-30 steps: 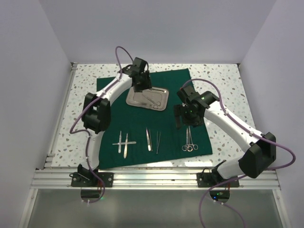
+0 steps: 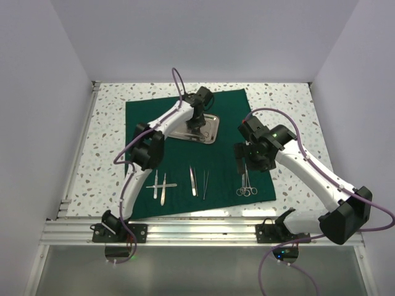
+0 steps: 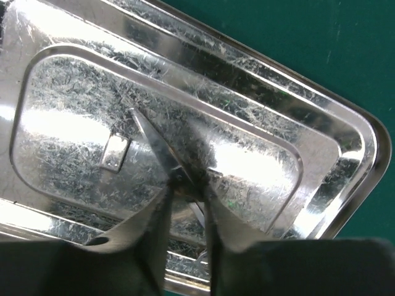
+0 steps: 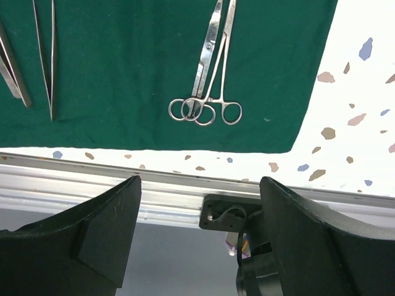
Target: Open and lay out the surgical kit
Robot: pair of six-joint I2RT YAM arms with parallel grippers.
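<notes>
In the left wrist view, scissors [image 3: 152,139] lie slantwise in the shiny metal tray [image 3: 321,126], blade tips pointing away. My left gripper is down over their middle, its two fingers close together on either side; whether they press on the metal cannot be made out. The scissors' handles are mostly hidden behind the fingers. My right gripper is open and empty, above the front right of the green cloth [image 4: 265,74]. Below it lie another pair of scissors [image 4: 203,65] and a clamp [image 4: 223,52], their handle rings overlapping.
Tweezers [image 2: 206,185] and another slim instrument [image 2: 193,182] lie mid-cloth. Scalpel-like tools [image 2: 163,190] lie at the front left, one crosswise. A small metal piece [image 3: 115,153] sits in the tray beside the scissors. Cloth between tray and front tools is bare.
My left gripper has moved right and toward the front, onto the scissors in the tray. The right arm has shifted slightly right. The laid-out instruments have stayed put.
</notes>
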